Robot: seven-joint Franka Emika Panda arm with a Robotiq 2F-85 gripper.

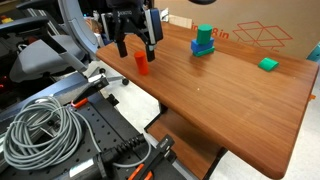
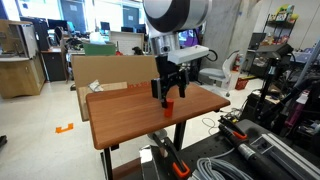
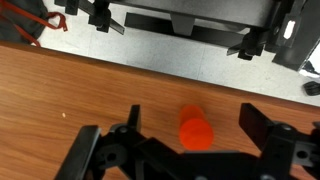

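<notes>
An orange-red cylinder (image 1: 141, 64) stands upright near the edge of the wooden table (image 1: 225, 95). My gripper (image 1: 136, 51) is open, pointing down, its fingertips close to the level of the cylinder's top in exterior view 1. Seen from the wrist, the cylinder (image 3: 196, 130) shows in the gap between the two spread fingers, nearer the right one, and touches neither as far as I can see. Exterior view 2 has the cylinder (image 2: 169, 107) just under the gripper. How far the fingers reach down beside it I cannot tell.
A green block (image 1: 204, 33) rests on blue blocks (image 1: 202, 47) farther back on the table. Another green block (image 1: 268, 64) lies alone to the right. Much of the tabletop is bare. Coiled grey cable (image 1: 45, 135) lies beside the arm's base rail.
</notes>
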